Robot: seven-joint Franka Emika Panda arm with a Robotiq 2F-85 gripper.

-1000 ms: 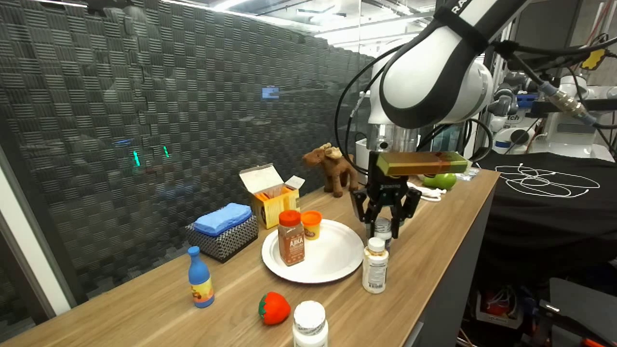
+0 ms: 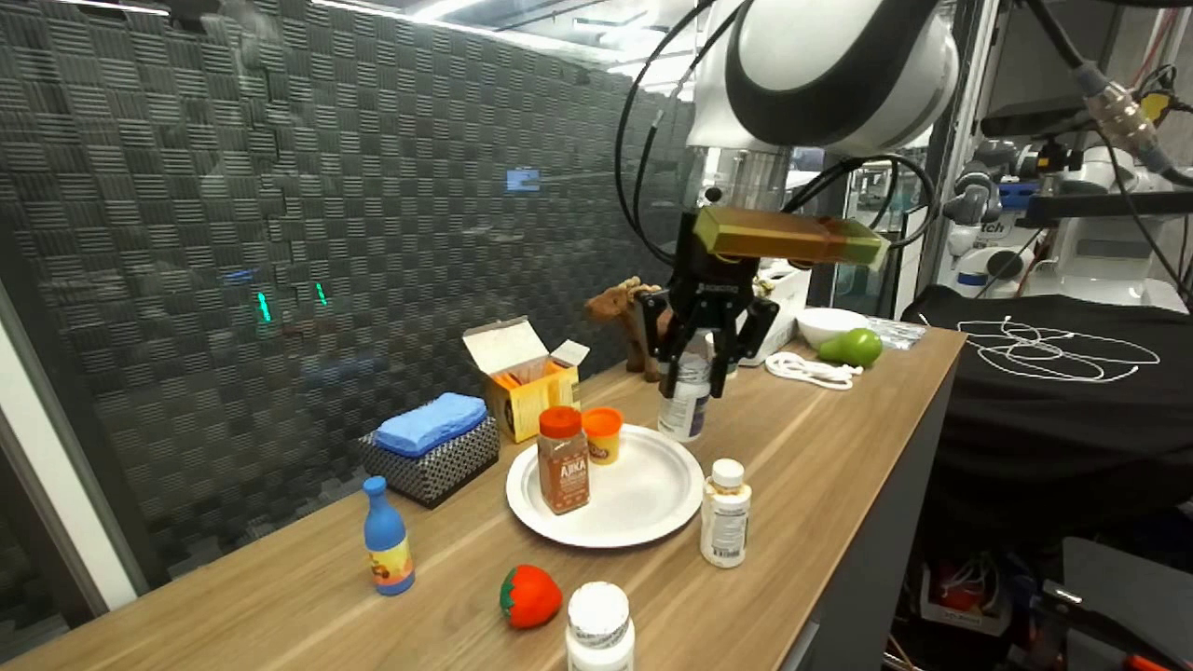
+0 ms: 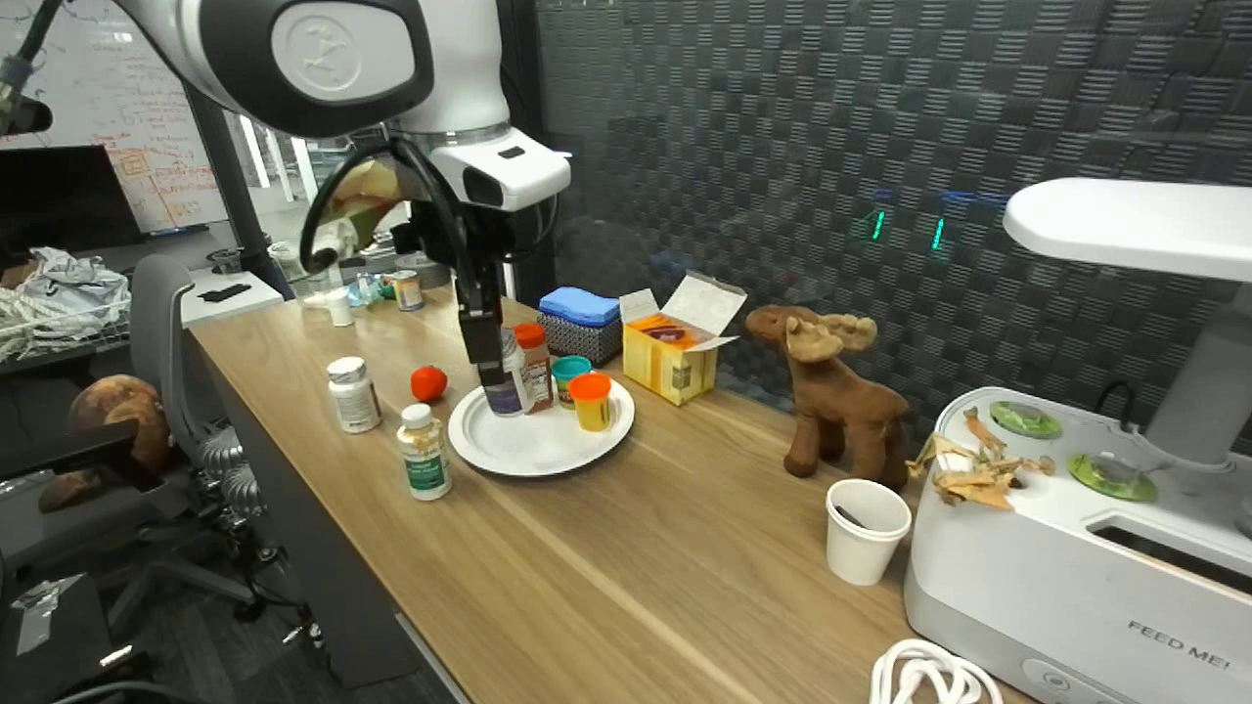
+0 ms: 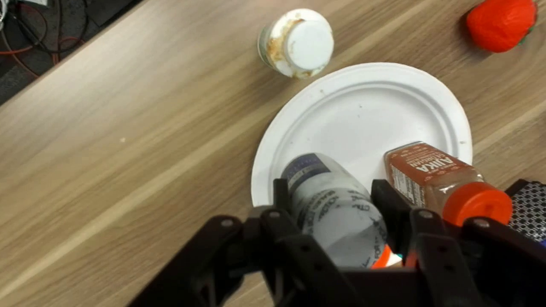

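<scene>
My gripper is shut on a white bottle with a purple-banded label (image 2: 685, 408), one finger on either side of it. In exterior view 1 the bottle hangs above the table by the plate's far right edge, its base clear of the surface. The wrist view has its lower end over the white plate (image 4: 353, 123). An orange-capped Ajika jar (image 2: 564, 464) stands on the plate beside an orange-lidded tub (image 2: 601, 438). Exterior view 2 also shows a teal-lidded tub (image 3: 570, 374) there.
A green-labelled bottle (image 3: 424, 456) stands close to the plate's near edge, with another white bottle (image 3: 353, 395) and a red strawberry (image 2: 530, 595) farther along. Behind the plate are an open yellow box (image 2: 532, 393) and a dark basket (image 2: 438, 465). Part of the plate is bare.
The gripper has risen and moved left in exterior view 1, toward the plate, carrying the bottle up from the table behind the green-labelled one. The plate and its contents look unmoved.
</scene>
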